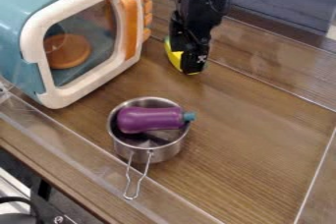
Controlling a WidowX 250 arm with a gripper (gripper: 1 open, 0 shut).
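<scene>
My black gripper (191, 51) points down at the back, right of the toy microwave, its open fingertips low around a yellow object (175, 54), which it partly hides. A steel pot (148, 150) with a wire handle stands at front centre, holding a purple eggplant-like toy (148, 119) with a teal tip.
The teal toy microwave (29, 7) with white-framed door and orange side fills the upper left. The wooden counter (254, 140) is clear on the right. A wall rises behind; a dark cable lies at the lower left.
</scene>
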